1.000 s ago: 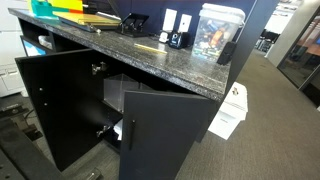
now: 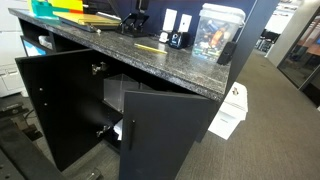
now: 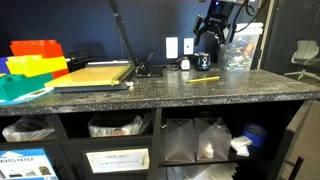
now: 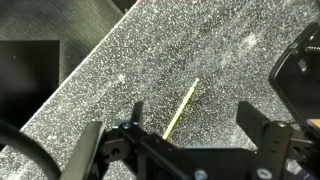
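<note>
A thin yellow pencil-like stick (image 4: 182, 107) lies on the speckled dark countertop (image 4: 100, 95); it also shows as a yellow stick (image 2: 151, 48) in exterior view 1. My gripper is open above it in the wrist view, fingers spread to either side and nothing held. In exterior view 2 the gripper (image 3: 212, 28) hangs well over the counter, clear of the yellow stick (image 3: 203, 79).
A clear tub (image 2: 216, 32) stands near the counter's right end, beside a dark mug (image 2: 179, 40). Colored blocks (image 3: 35, 65) and a wooden board (image 3: 93, 75) occupy the left. Below, a cabinet door (image 2: 160, 135) stands open.
A dark shape, seemingly my gripper, has come into exterior view 1 at the top, over the back of the counter. The yellow stick and the cabinet doors look unmoved.
</note>
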